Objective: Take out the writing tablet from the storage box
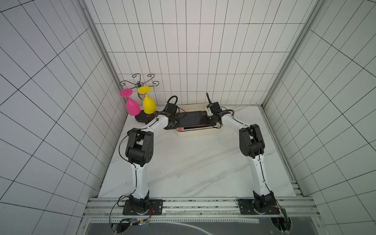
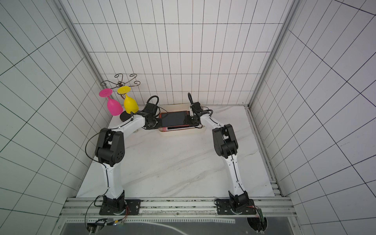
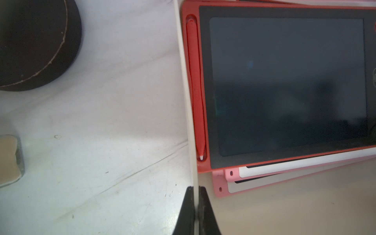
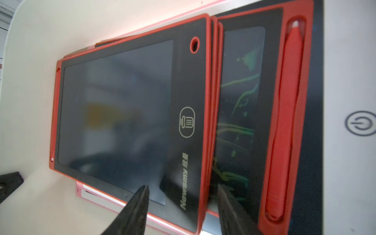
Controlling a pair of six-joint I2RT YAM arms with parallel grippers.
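Observation:
A stack of writing tablets with red and pink frames lies in the cream storage box point(image 1: 195, 133); the top tablet point(image 4: 117, 109) has a dark screen and red stylus. My left gripper is shut at the box's left wall point(image 3: 187, 98), the thin wall between or directly beneath its fingertips. My right gripper is part open over the right edge of the top tablet, its fingertips either side of that edge; whether they touch it I cannot tell.
Pink point(image 1: 132, 106) and yellow point(image 1: 148, 105) glasses hang on a metal stand with a dark base point(image 3: 35, 43), left of the box. The front of the table is clear.

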